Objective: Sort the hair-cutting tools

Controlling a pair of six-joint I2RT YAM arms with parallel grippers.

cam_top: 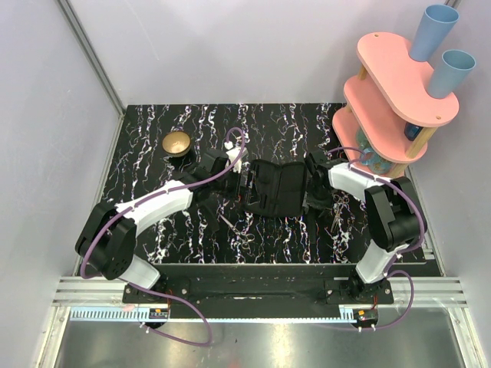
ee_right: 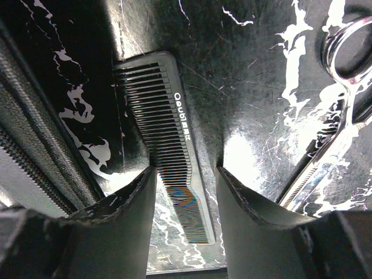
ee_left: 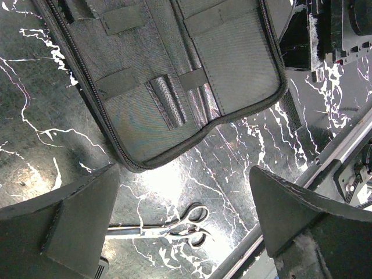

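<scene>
A dark comb (ee_right: pixel 168 139) lies on the marble table in the right wrist view. My right gripper is part open over it, the left fingertip against or just above the teeth and the right one clear of the spine. An unfolded black tool case (cam_top: pixel 280 188) lies between the arms; its loops and pockets (ee_left: pixel 168 104) fill the upper left wrist view. My left gripper stands wide open, empty, near the case's edge. Below that edge is a pair of scissors (ee_left: pixel 189 224). Toothed scissors (ee_right: pixel 343 125) lie right of the comb.
A pink tiered shelf (cam_top: pixel 410 73) with blue cups (cam_top: pixel 451 73) rises at the back right, close to the right arm. A gold bowl (cam_top: pixel 176 142) stands at the back left. Bare table (cam_top: pixel 276 241) shows in front of the case.
</scene>
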